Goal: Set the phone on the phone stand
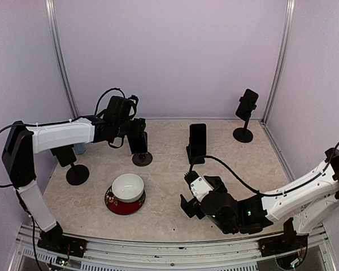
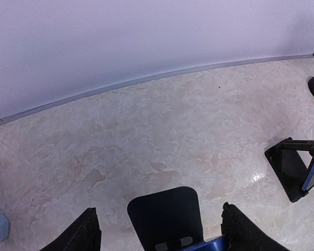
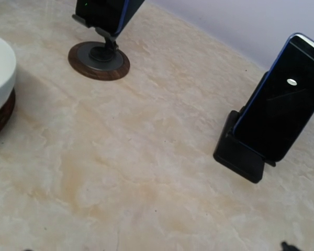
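Note:
My left gripper (image 1: pixel 134 127) is at the round-based phone stand (image 1: pixel 142 159) left of centre, shut on a phone (image 2: pixel 206 246) whose blue edge shows between its fingers, in front of the stand's back plate (image 2: pixel 164 212). In the right wrist view that phone (image 3: pixel 99 13) stands in the cradle of the stand (image 3: pixel 98 60). My right gripper (image 1: pixel 195 195) is open low over the front right of the table, nothing visible between its fingers; its fingertips barely show in its own view.
A second phone (image 3: pixel 277 99) rests on a stand at centre. Other stands are at the far left (image 1: pixel 77 175) and back right (image 1: pixel 243 134). A white bowl (image 1: pixel 127 186) sits on a patterned plate at front left. The middle front is bare.

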